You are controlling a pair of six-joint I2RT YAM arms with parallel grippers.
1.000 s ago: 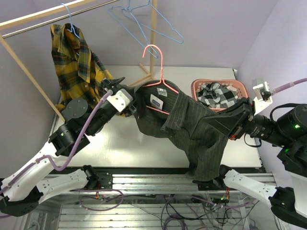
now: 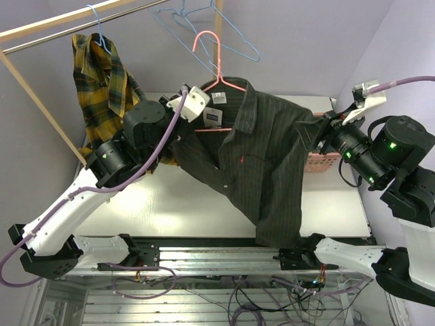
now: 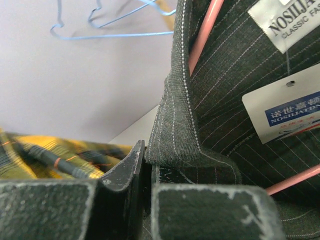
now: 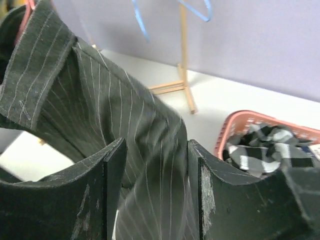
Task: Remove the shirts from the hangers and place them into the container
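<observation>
The dark striped shirt point(image 2: 258, 176) hangs in mid-air on the pink hanger point(image 2: 208, 35), with white tags inside its collar. My left gripper is shut on the shirt beside the collar, where the hanger's pink bars show in the left wrist view. My right gripper is at the shirt's right shoulder, a fold of fabric point(image 4: 155, 125) between or just behind its fingers; the right wrist view suggests a gap between the fingers, which are open.
A yellow plaid shirt point(image 2: 102, 88) and empty blue hangers point(image 2: 241, 47) hang on the rack at the back left. A basket point(image 4: 240, 120) with checked cloth stands behind the right arm. The white table lies below.
Both arms and the shirt with its hanger have risen; the right gripper has moved up and slightly left, and the shirt now hangs straighter. The left gripper has shifted toward the back.
</observation>
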